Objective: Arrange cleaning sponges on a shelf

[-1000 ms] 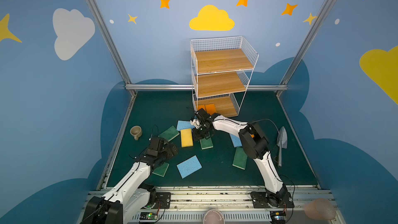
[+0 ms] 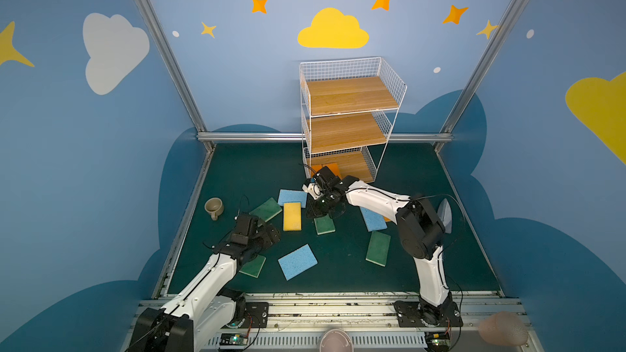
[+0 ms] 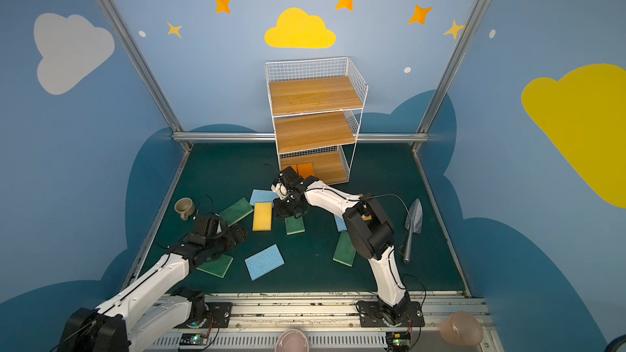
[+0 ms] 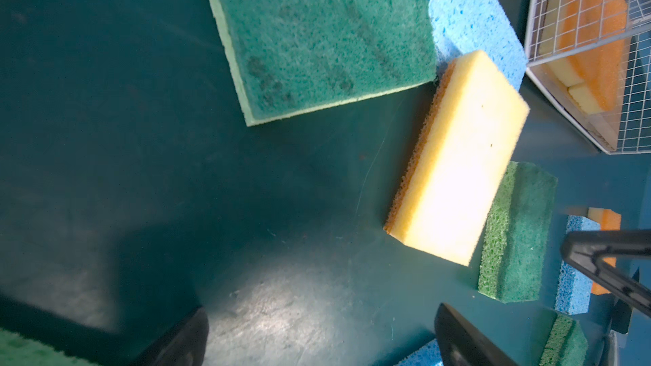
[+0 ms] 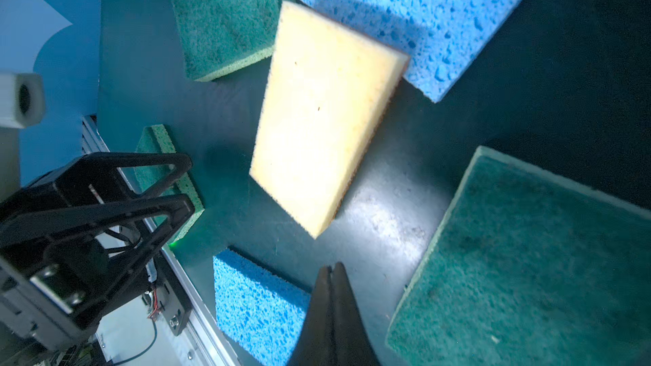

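An orange sponge with its pale yellow side up [image 5: 325,112] lies on the dark green table, one corner by a blue sponge [image 5: 420,13]. My right gripper is shut, its fingers pressed together with nothing between them. It hangs near the yellow-faced sponge, apart from it, over the table between that sponge and a green one [image 5: 535,264]. In the left wrist view my left gripper stands open and empty, bare table between its fingertips. Orange sponges [image 2: 328,170] sit on the bottom level of the white wire shelf [image 2: 345,131]; its upper two levels are bare.
Several green and blue sponges lie around, including a blue one [image 2: 298,262] at the front and a green one [image 2: 378,248] at right. A mug [image 2: 213,207] stands at left, and a trowel [image 3: 414,218] at right. The right arm partly covers sponges beneath it.
The left arm looks still.
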